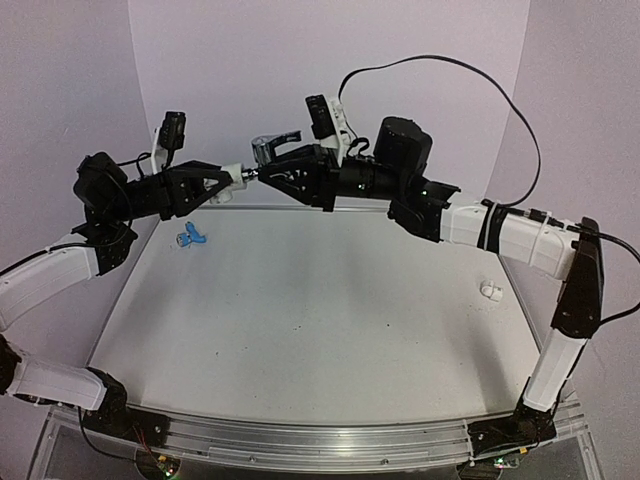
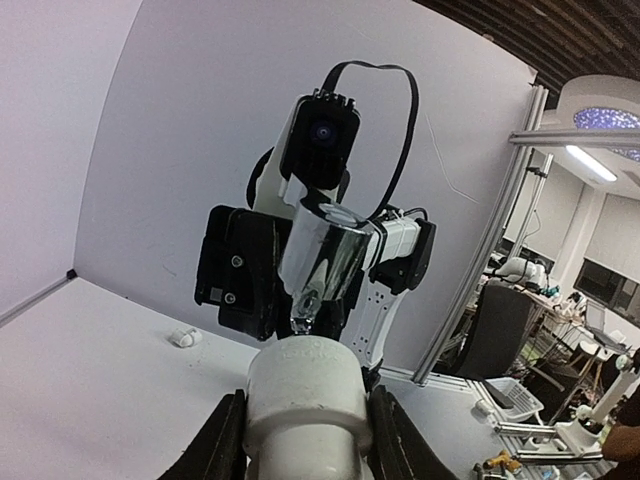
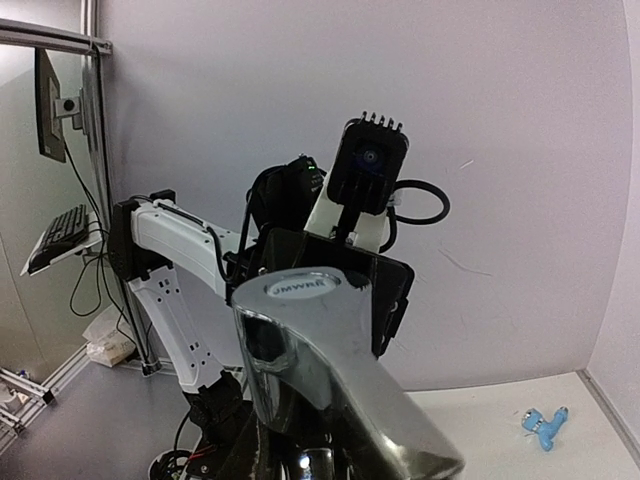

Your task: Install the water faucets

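Note:
In the top view my left gripper point(image 1: 212, 184) is shut on a white pipe fitting point(image 1: 234, 177). The fitting's round end point(image 2: 306, 385) rises between the black fingers in the left wrist view. Facing it from the right, my right gripper point(image 1: 272, 172) is shut on a chrome faucet point(image 1: 264, 150), whose handle points right. The faucet's narrow metal end point(image 1: 250, 174) meets the fitting's mouth; how deep it sits inside cannot be told. In the right wrist view the faucet's shiny body point(image 3: 310, 330) hides most of the right fingers.
Both grippers are raised above the far edge of the white table point(image 1: 310, 320). A blue faucet-like piece point(image 1: 191, 235) lies at the far left, and another white fitting point(image 1: 491, 290) rests near the right edge. The table's middle is clear.

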